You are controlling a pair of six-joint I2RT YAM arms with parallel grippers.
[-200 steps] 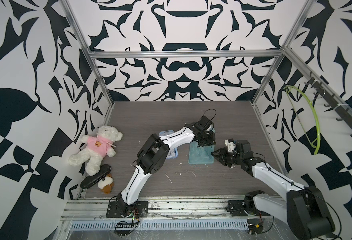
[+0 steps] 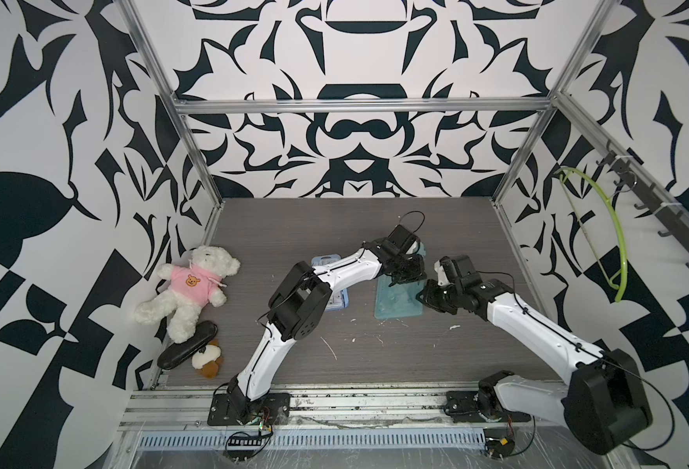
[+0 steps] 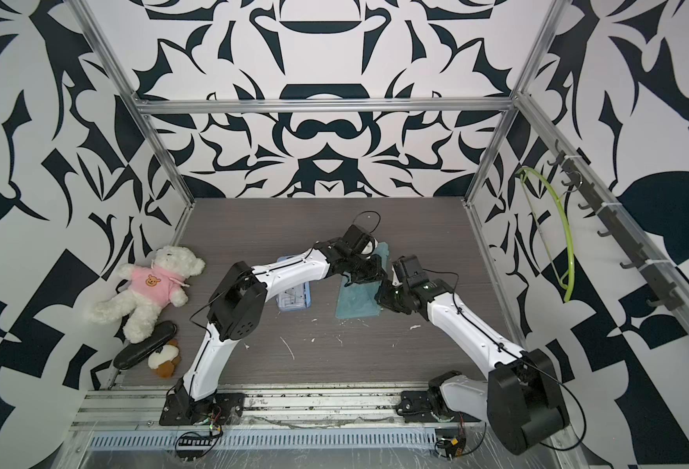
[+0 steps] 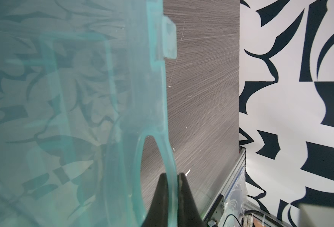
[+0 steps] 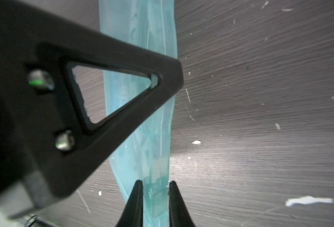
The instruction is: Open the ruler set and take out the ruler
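The translucent teal ruler case point(image 2: 392, 301) stands in the middle of the table, partly hidden by both grippers. My left gripper point(image 2: 409, 275) is shut on its handle edge point(image 4: 171, 162), seen close in the left wrist view, where the case fills much of the picture. My right gripper is part open at the case's other side; in the right wrist view the case's narrow edge point(image 5: 159, 155) runs down between its fingertips. Whether it touches the case is hard to tell.
A blue item point(image 3: 293, 297) lies left of the case under my left arm. A white bear point(image 2: 192, 289), a black elongated object point(image 2: 186, 345) and a brown-white toy lie at the left. A green hoop hangs on the right wall. The back table is clear.
My right gripper and arm have moved up and toward the back. The left gripper and the case have shifted slightly to the right.
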